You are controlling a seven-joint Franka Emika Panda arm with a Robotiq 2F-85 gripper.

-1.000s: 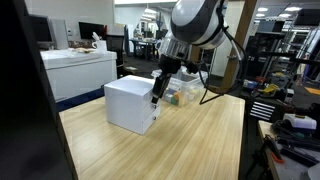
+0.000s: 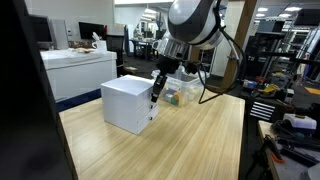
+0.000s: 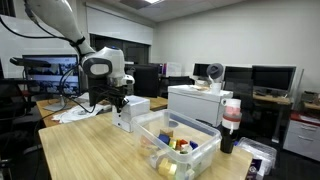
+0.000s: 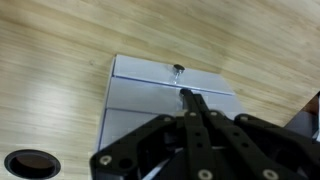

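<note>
A white box-like unit (image 2: 125,105) stands on the wooden table in exterior view 1. My gripper (image 2: 155,99) points down at its right-hand side, close against it. In the wrist view, a small metallic knob (image 4: 179,69) sticks out from the unit's pale edge strip (image 4: 145,69). The dark fingertips (image 4: 185,93) are together just inside that strip, over the white surface, with nothing visible between them. Whether they touch the unit cannot be made out. The arm partly covers the unit (image 3: 137,113) in exterior view 2.
A clear bin (image 3: 205,160) of colourful items stands near the unit. A dark round opening (image 4: 32,163) shows in the tabletop. Behind are a white cabinet (image 3: 195,103) and a bottle (image 3: 231,115). Bare table (image 2: 195,145) lies in front.
The white unit appears very slightly further left than a second ago. My gripper stays close at its side, with hardly any visible movement.
</note>
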